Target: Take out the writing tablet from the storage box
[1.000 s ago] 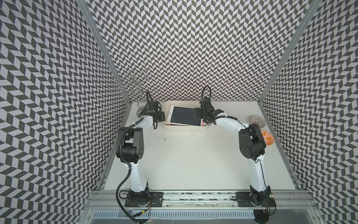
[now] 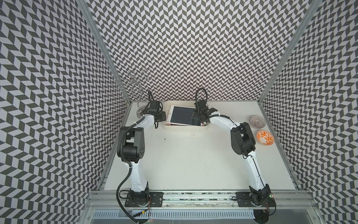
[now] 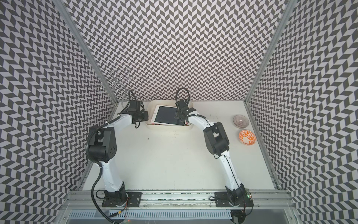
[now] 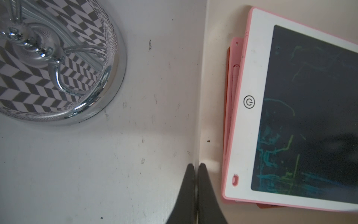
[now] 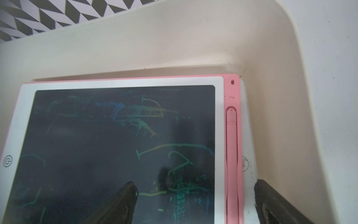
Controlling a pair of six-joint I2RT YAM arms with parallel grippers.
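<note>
The writing tablet (image 4: 305,112), with a dark scribbled screen, white border and pink edge, lies in the cream storage box (image 5: 287,93). A pink stylus (image 5: 232,156) sits along its right side. Other thin boards show beneath the tablet, one of them white (image 5: 248,149). At the box's left wall, my left gripper is shut with its tips in line with the rim; whether the rim is between them cannot be told. Above the tablet's right part, my right gripper stands open, one finger over the screen and the other to the right of the pink edge.
A chrome wire stand (image 4: 67,67) is close by on the left of the box. At the table's right side are a clear glass bowl (image 2: 257,121) and an orange patterned plate (image 2: 265,137). The front of the table (image 2: 194,160) is bare.
My right gripper has moved left over the tablet, its arm swinging inward and uncovering the orange plate. The left arm has barely shifted. Tablet and box look unmoved.
</note>
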